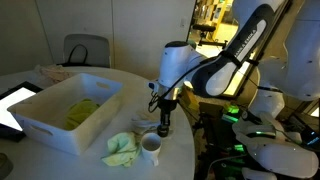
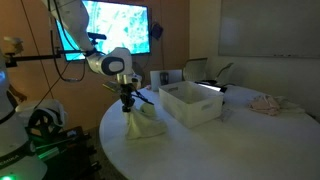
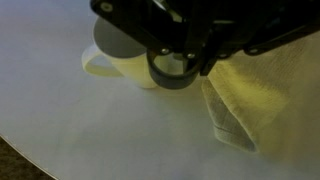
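In the wrist view, my gripper is shut on a small dark round object (image 3: 172, 78) with a ring-like end; what it is cannot be made out. Close against it, at the left, stands a white mug (image 3: 118, 42) with its handle outward. Exterior view 1 has the gripper (image 1: 163, 122) low over the table, just behind the upright mug (image 1: 151, 146). A pale yellow-green cloth (image 1: 121, 150) lies crumpled left of the mug. In exterior view 2 the gripper (image 2: 126, 102) is small and dark, and the mug cannot be picked out.
A large white box (image 1: 45, 131) stands at the left with a yellow-green item (image 1: 82, 112) inside. Another pale cloth (image 1: 145, 122) lies behind the gripper. A patterned cloth (image 2: 266, 105) rests far off on the white table (image 2: 235, 150), which has wide clear room.
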